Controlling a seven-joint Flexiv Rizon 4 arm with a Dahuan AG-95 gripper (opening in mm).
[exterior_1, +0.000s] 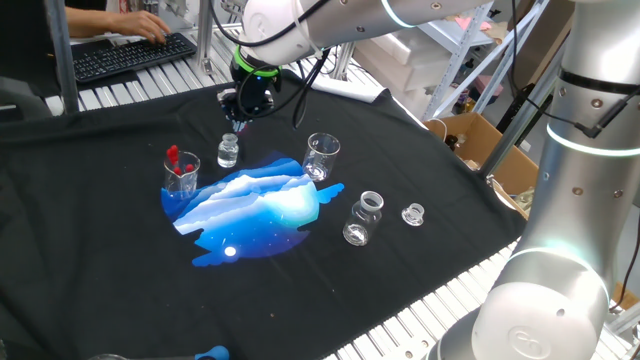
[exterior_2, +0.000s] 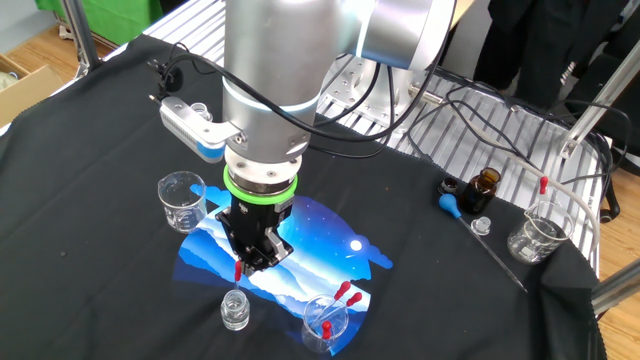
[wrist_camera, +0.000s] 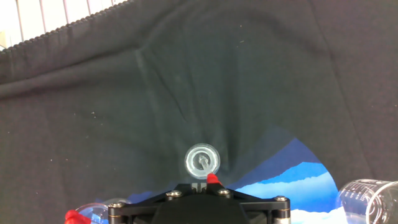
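Note:
A small clear glass bottle (exterior_2: 235, 312) stands upright on the black cloth, with a red-bulbed dropper (exterior_2: 238, 271) reaching down into its mouth. In the wrist view, the bottle (wrist_camera: 202, 161) is just ahead of my gripper; the dropper's red bulb (wrist_camera: 213, 178) shows at the gripper's front edge, slightly to the right. Close above the bottle, my gripper (exterior_2: 255, 264) points downward with its fingertips beside the bulb. Whether the fingers grip the bulb or only stand next to it is unclear. In exterior view 1, the small bottle (exterior_1: 228, 151) sits below the gripper (exterior_1: 240, 124).
A beaker with several red-bulbed droppers (exterior_1: 181, 175) stands near the bottle. An empty beaker (exterior_1: 321, 157), an open jar (exterior_1: 363, 219) and a glass stopper (exterior_1: 413, 214) lie towards the robot's base. A brown bottle (exterior_2: 480, 190), blue-bulbed dropper (exterior_2: 450, 206) and another beaker (exterior_2: 540, 233) stand farther off.

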